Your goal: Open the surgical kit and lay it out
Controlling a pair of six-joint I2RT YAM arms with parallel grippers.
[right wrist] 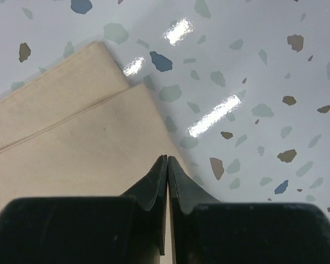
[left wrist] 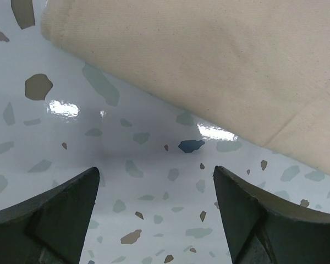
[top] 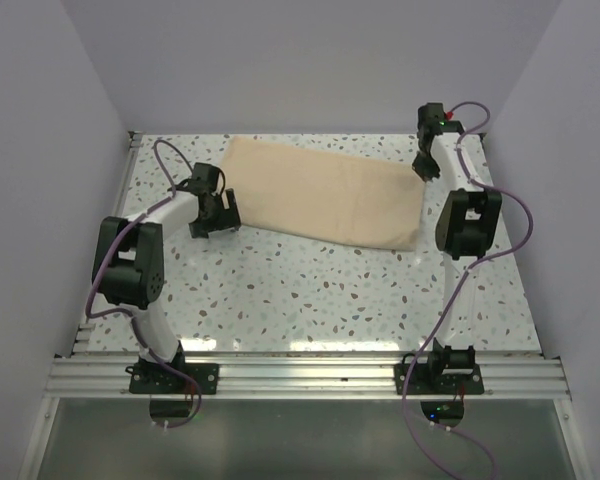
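Note:
A beige cloth (top: 320,190), the wrapping of the surgical kit, lies spread across the back of the table with no instruments showing on it. Its front edge runs across the left wrist view, beyond my left gripper, which is wide open with only bare tabletop between its fingers. At the cloth's right edge, my right gripper has its fingertips together; I see no cloth pinched between them. In the right wrist view, the cloth (right wrist: 110,132) lies flat below, one layer's edge overlapping another, with a straight side border.
Speckled white tabletop (top: 280,290) is free in front of the cloth and along both sides. Grey walls (top: 300,70) close off the back and both sides. Purple cables (top: 515,235) loop beside the arms.

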